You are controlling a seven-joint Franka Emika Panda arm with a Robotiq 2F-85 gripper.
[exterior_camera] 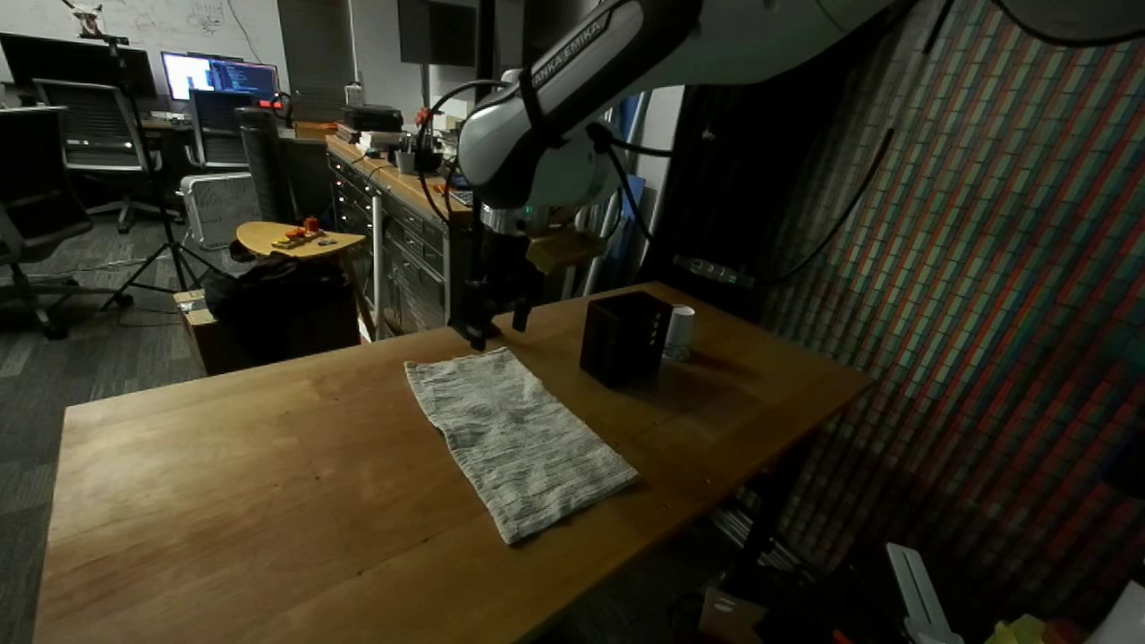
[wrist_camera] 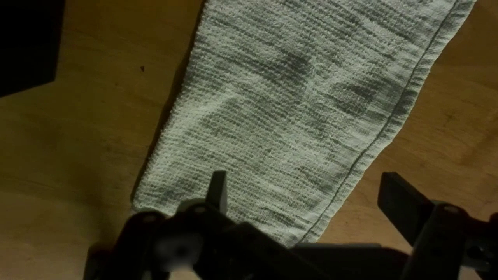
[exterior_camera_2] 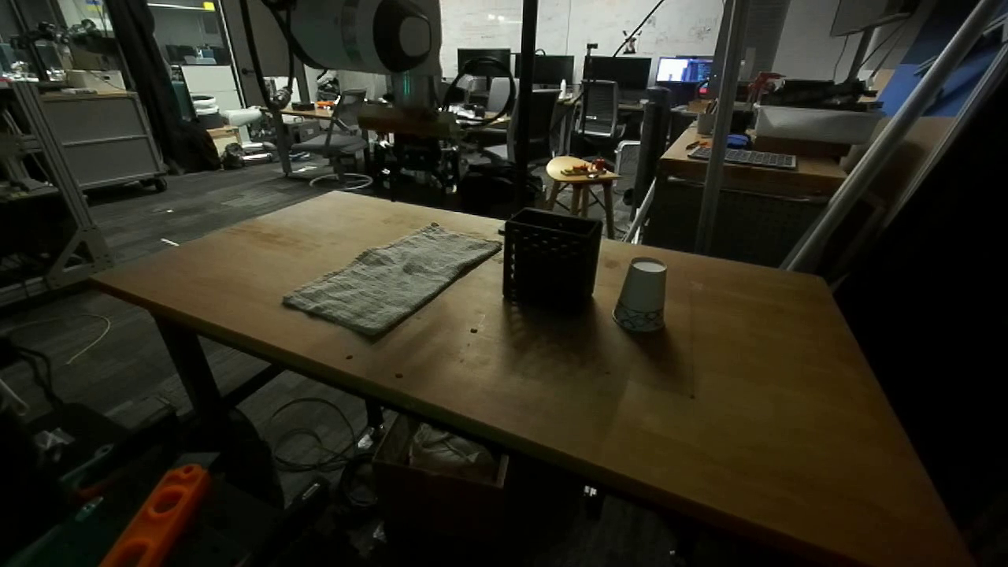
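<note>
A grey-white striped towel (exterior_camera: pixel 517 440) lies flat on the wooden table, and its edges look slightly wavy. In exterior view 1 my gripper (exterior_camera: pixel 499 326) hangs by the towel's far end. From the wrist the towel (wrist_camera: pixel 289 112) runs up and to the right, with its stitched hem on the right side. The open gripper has nothing held between its fingers; the left finger (wrist_camera: pixel 217 191) appears over the cloth, the right finger (wrist_camera: pixel 404 205) over bare wood past the hem. Exterior view 2 shows the towel (exterior_camera_2: pixel 397 274) left of a black basket (exterior_camera_2: pixel 550 260).
Beside the basket stands an upside-down paper cup (exterior_camera_2: pixel 642 298). The table (exterior_camera: pixel 247 483) is bare on the left in exterior view 1. A dark vertical post rises at the table's far edge, close to my gripper.
</note>
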